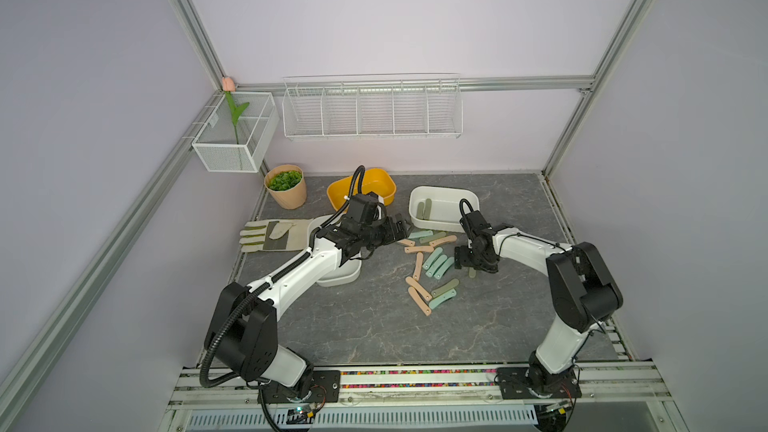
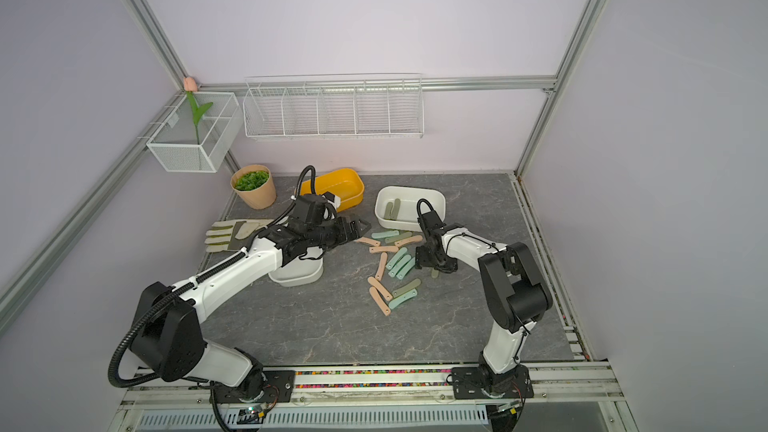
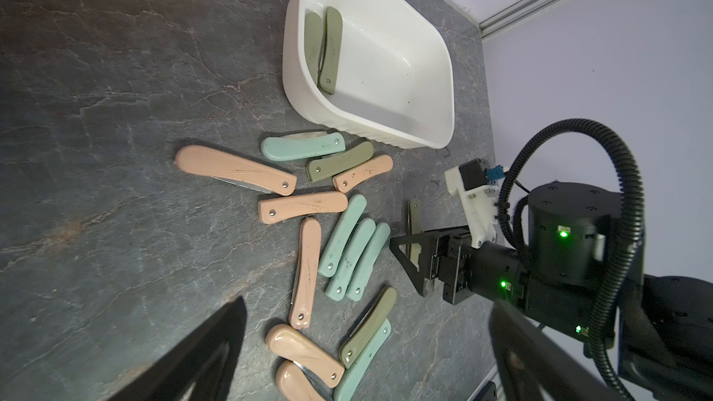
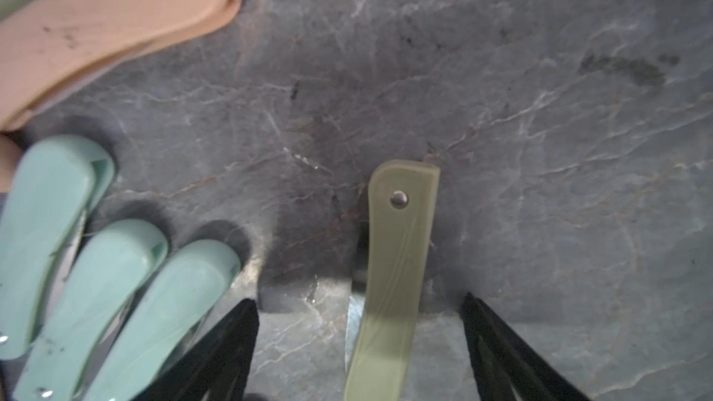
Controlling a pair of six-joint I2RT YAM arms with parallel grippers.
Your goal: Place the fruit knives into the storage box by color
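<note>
Between the parted fingers of my right gripper lies an olive green folding knife, flat on the table and clear of both fingers. Two more olive knives rest at the left end of the white storage box. Pink knives, mint knives and other olive knives are spread over the table in front of that box. My left gripper is open and empty, at the far left of the spread knives; its blurred fingers frame the lower part of the left wrist view.
A yellow bin stands at the back, left of the white box. Another white box is partly covered by my left arm. A potted plant and a glove occupy the left side. The front of the table is bare.
</note>
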